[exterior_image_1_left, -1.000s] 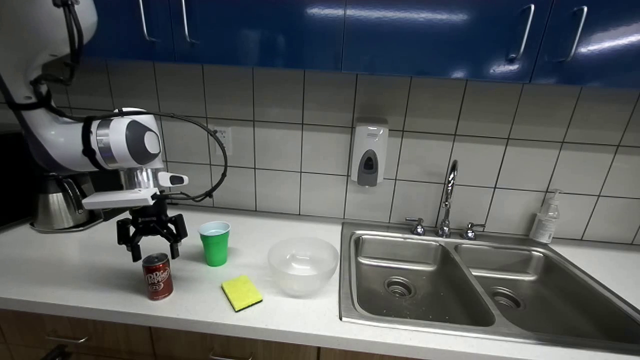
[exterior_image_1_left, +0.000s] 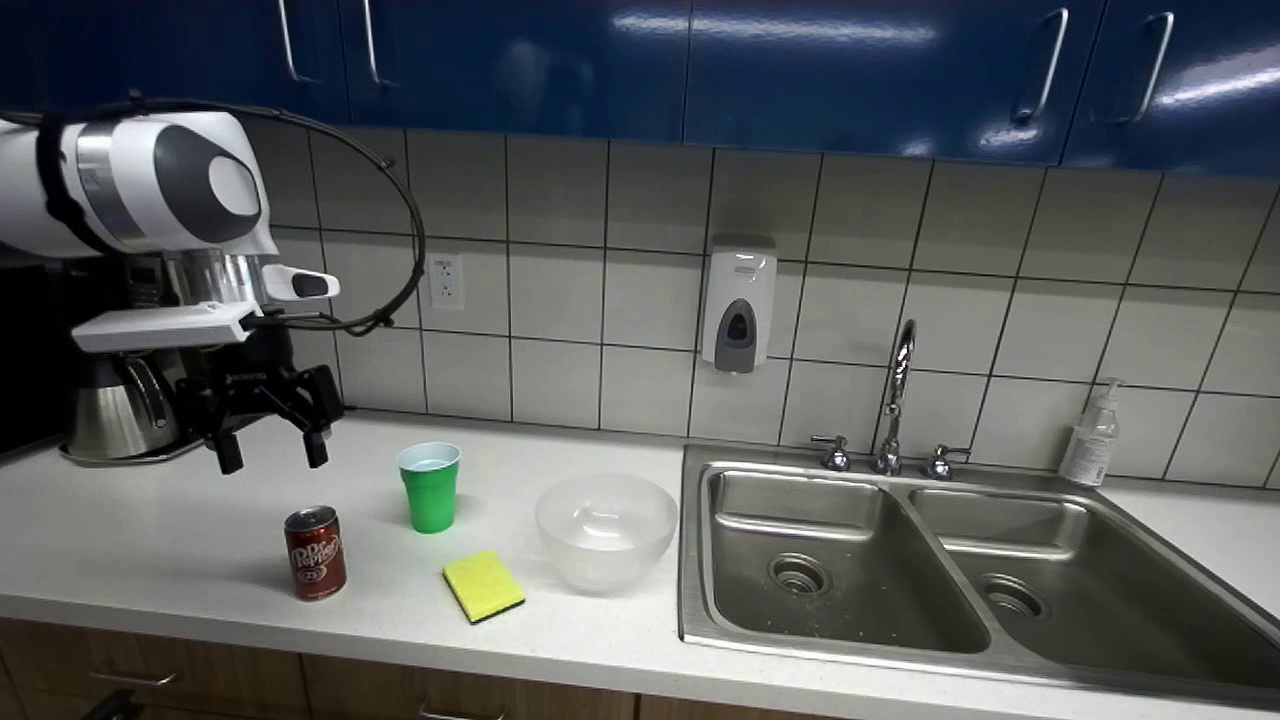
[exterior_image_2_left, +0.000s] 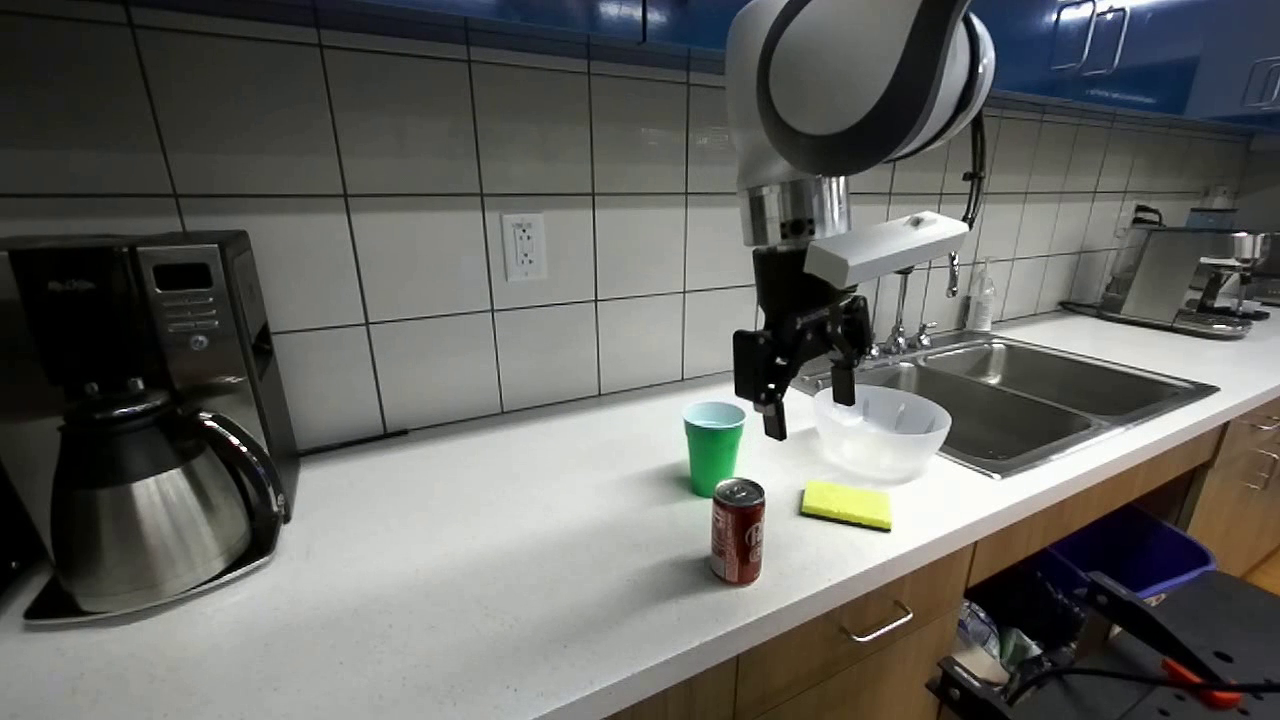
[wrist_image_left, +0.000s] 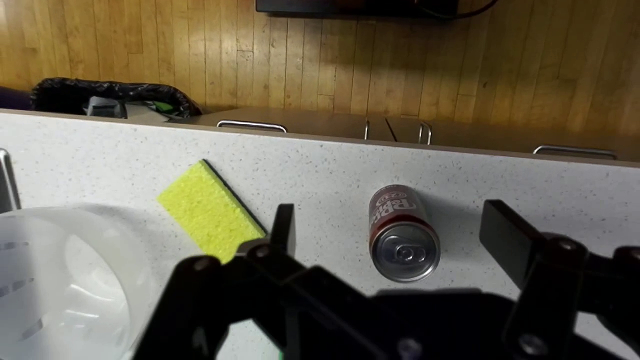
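Observation:
My gripper (exterior_image_1_left: 274, 456) is open and empty, hanging in the air above the counter. In the wrist view, a small red Dr Pepper can (wrist_image_left: 400, 234) appears between the spread fingers, but well below them. The can stands upright near the counter's front edge. Behind it stands a green cup (exterior_image_1_left: 429, 494), mostly hidden by the gripper in the wrist view. A yellow sponge (exterior_image_2_left: 846, 504) with a dark underside lies flat to the can's right in exterior view 1. Beyond the sponge, a translucent white bowl (exterior_image_1_left: 606, 540) sits beside the sink.
A double steel sink (exterior_image_1_left: 828, 540) with a faucet (exterior_image_1_left: 894, 396) takes up the right side. A coffee maker (exterior_image_2_left: 144, 420) with a steel carafe stands at the left. Blue cabinets (exterior_image_1_left: 516, 60) hang overhead. Between coffee maker and can, the counter (exterior_image_2_left: 456, 540) is bare.
My arm has risen and shifted left in exterior view 1, taking the open gripper up and away from the can. The can, cup, sponge and bowl are where they were.

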